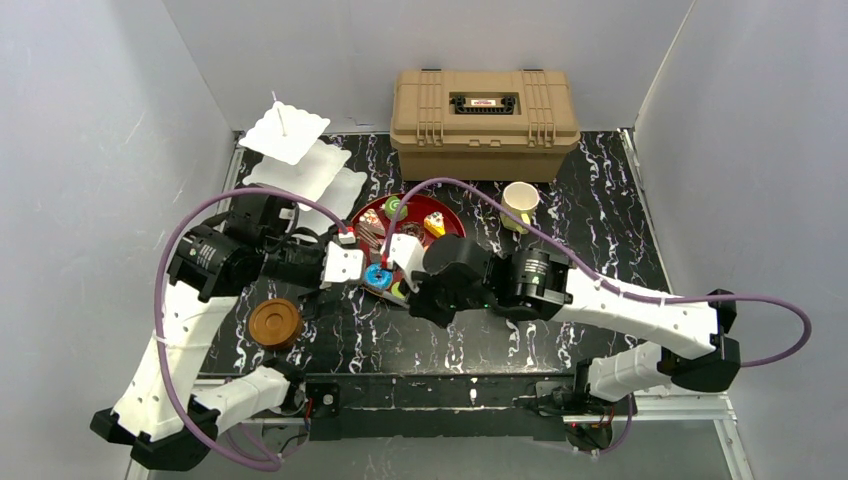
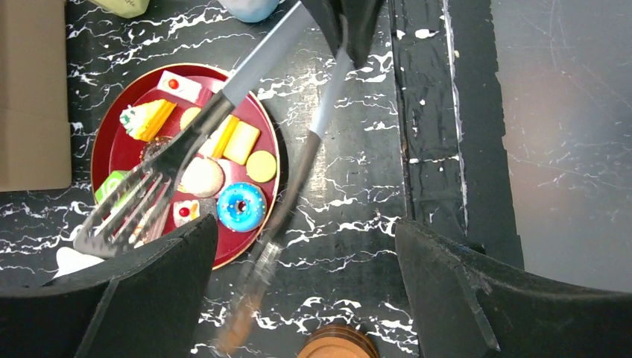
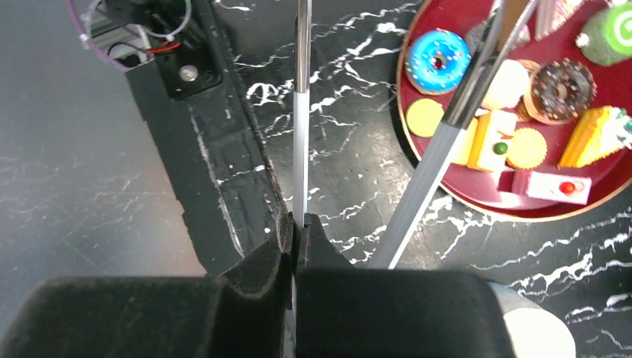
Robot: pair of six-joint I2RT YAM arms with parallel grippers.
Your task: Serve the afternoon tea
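A red plate (image 1: 450,218) of toy sweets, including a blue donut (image 2: 240,206), sits mid-table. My right gripper is shut on long serving tongs, held above the plate with their slotted end (image 2: 127,216) over it in the left wrist view. My left gripper hangs left of the tongs above the table, its fingers apart with nothing between them but the view of tongs and table below. A white three-tier stand (image 1: 285,135) is at back left, partly behind the left arm.
A tan toolbox (image 1: 485,140) stands at the back, a cream mug (image 1: 519,200) before it. A brown round coaster (image 1: 273,322) lies front left. A white cup (image 3: 538,335) is partly hidden by the right gripper. The table's right side is fairly clear.
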